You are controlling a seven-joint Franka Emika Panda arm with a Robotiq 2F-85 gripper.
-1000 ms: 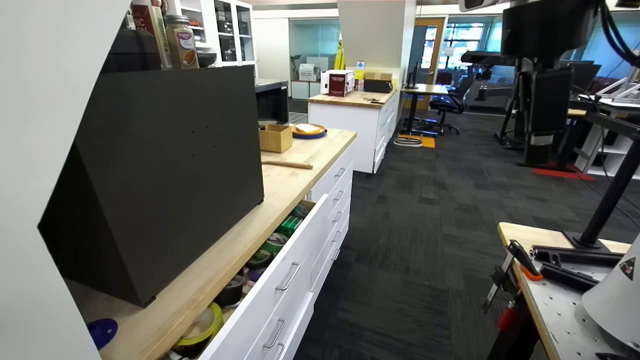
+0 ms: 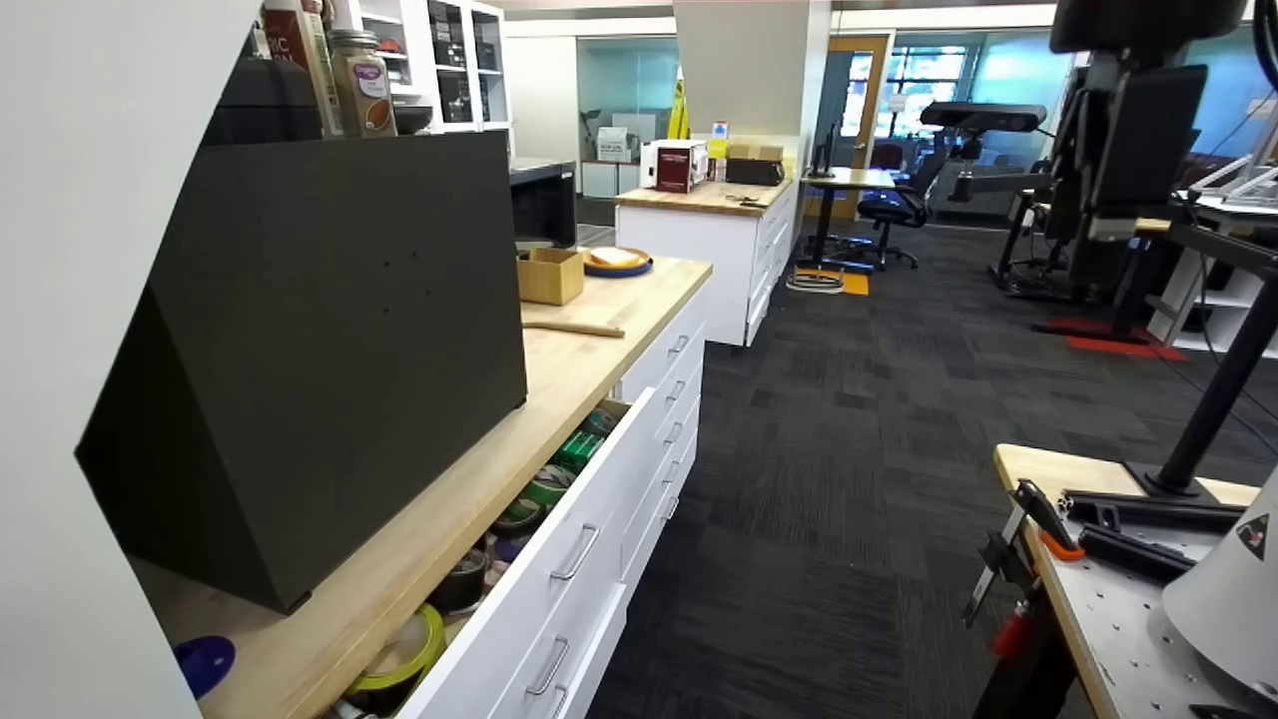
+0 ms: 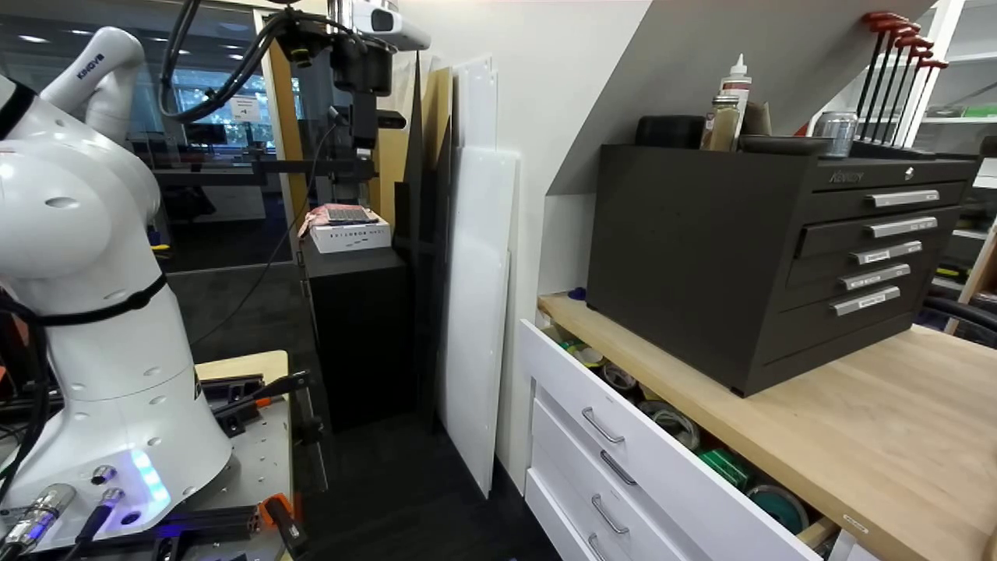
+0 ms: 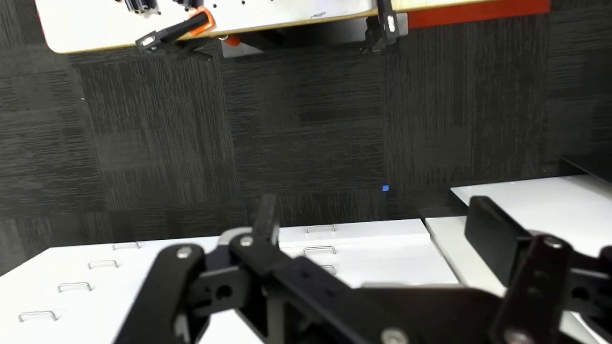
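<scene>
My gripper stands open in the wrist view, its two fingers wide apart and nothing between them. It hangs high over the dark carpet in exterior view 1, at the upper right, well clear of the counter. Pulled out below the worktop is a white top drawer, with several tape rolls and a green box inside. The same drawer slants across the lower right of exterior view 2. In that view the gripper is up at the top, away from the drawer handle.
A black tool chest occupies the worktop, with bottles and a can on top. Tall white panels lean by the wall. Clamps stick out from the robot's table edge. Open floor separates table and drawers.
In exterior view 1 the gripper has shifted to the right and a little upward. The drawer and the things on the worktop look the same.
</scene>
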